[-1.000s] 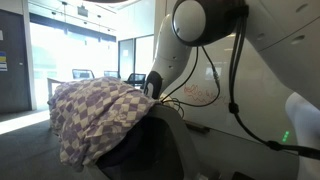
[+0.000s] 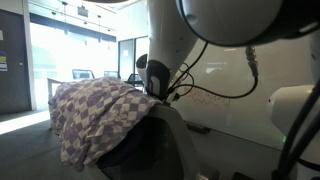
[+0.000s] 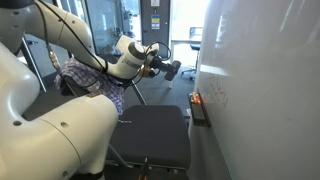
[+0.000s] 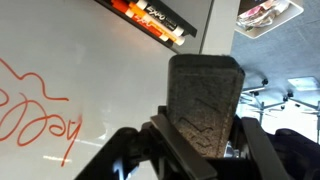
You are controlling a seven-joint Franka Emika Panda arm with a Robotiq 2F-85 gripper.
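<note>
In the wrist view, my gripper is shut on a dark grey block [image 4: 204, 88] that looks like a whiteboard eraser. One of its black fingers [image 4: 160, 140] presses on each side. The block is held in the air, close to the whiteboard [image 4: 130, 85], which carries red handwriting [image 4: 40, 115]. Whether it touches the board cannot be told. Exterior view 2 shows the gripper [image 3: 170, 72] small, to the left of the board. Exterior view 1 shows the arm [image 2: 172, 45] reaching away, its fingers hard to make out.
Several markers [image 4: 155, 20] lie in the ledge at the board's edge; exterior view 2 shows this ledge [image 3: 199, 110] too. A checkered cloth [image 2: 100, 110] drapes over dark furniture in the foreground. A dark flat surface [image 3: 150, 135] lies below the arm. Office chairs stand farther back.
In exterior view 1 the arm's links have swung, its near link now larger and lower in the picture. The hanging cables shifted with it. Cloth and board have stayed put.
</note>
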